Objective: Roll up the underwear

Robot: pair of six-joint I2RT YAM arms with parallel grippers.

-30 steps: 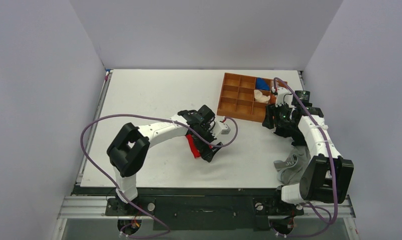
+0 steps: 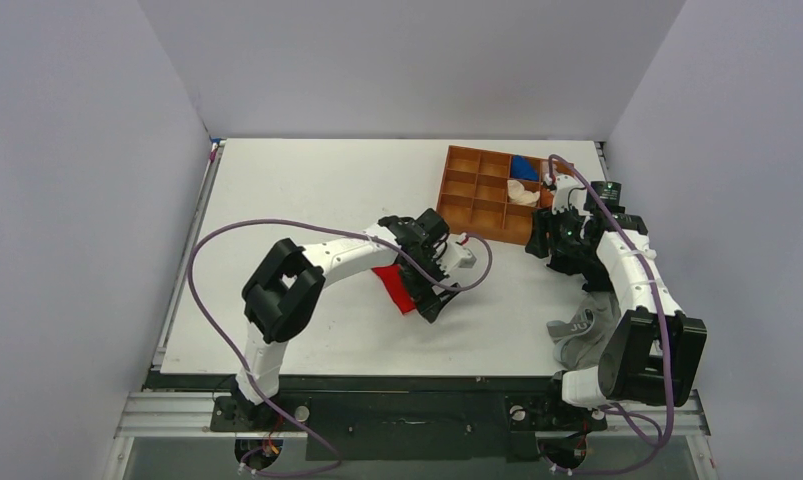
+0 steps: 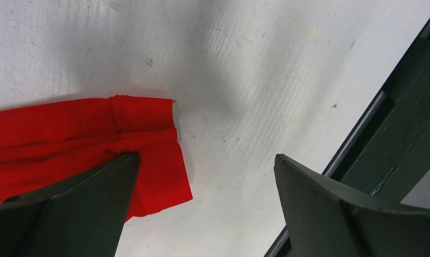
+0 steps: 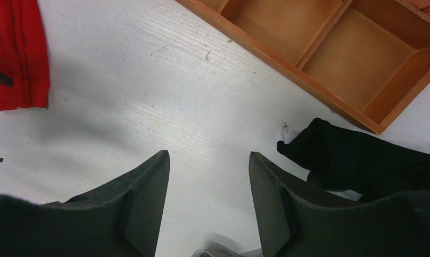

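The red underwear (image 2: pixel 395 289) lies folded into a narrow strip on the white table, partly hidden under my left arm in the top view. Its short, layered end (image 3: pixel 148 155) shows in the left wrist view. Above that end hangs my left gripper, open; one finger (image 3: pixel 95 187) overlaps the cloth and the other is over bare table. My right gripper is apart from the red cloth, near the organizer's front corner, its fingers spaced with only table visible between them.
A brown compartment organizer (image 2: pixel 459 200) stands at the back right, with a blue cloth (image 2: pixel 523 168) and a cream cloth (image 2: pixel 522 193) inside. Black cloth (image 4: pixel 362 158) lies beside it, and grey cloth (image 2: pixel 585 335) at the front right. The table's left side is clear.
The left arm has moved rightward over the table, and the red underwear has shifted slightly right too. The right arm has stayed almost in place.
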